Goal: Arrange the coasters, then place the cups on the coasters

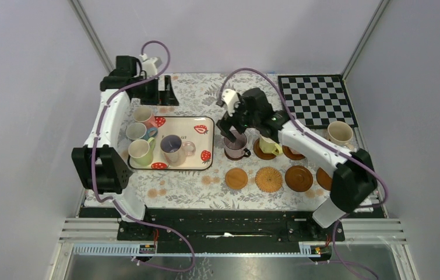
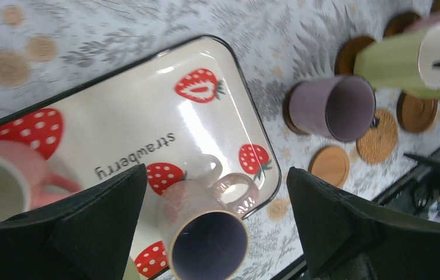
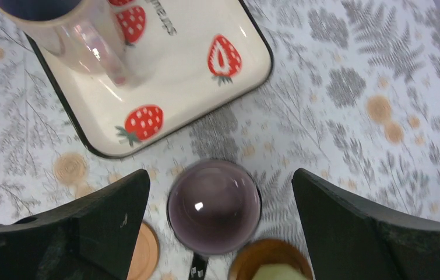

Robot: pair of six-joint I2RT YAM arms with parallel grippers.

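Note:
A beige-grey cup point(image 1: 172, 153) with a dark inside stands on the strawberry tray point(image 1: 194, 162). In the left wrist view the same cup point(image 2: 185, 201) sits low between my fingers but apart from them. My left gripper point(image 1: 166, 99) is open and empty, above the back-left of the tray. Over the back of the purple cup point(image 1: 238, 147) hangs my right gripper point(image 1: 231, 129), open. That purple cup rests on a coaster point(image 1: 228, 156); the right wrist view shows the purple cup point(image 3: 214, 207) below the open fingers, with nothing gripped. Several bare coasters, such as the tan coaster point(image 1: 236, 178), lie in the front row.
Pink point(image 1: 143, 115), blue-rimmed point(image 1: 136, 131) and green point(image 1: 140, 153) cups crowd the tray's left side. A yellow-green cup point(image 1: 268, 146) and a beige cup point(image 1: 339, 132) stand to the right, near a chessboard point(image 1: 316, 102). The cloth behind the tray is clear.

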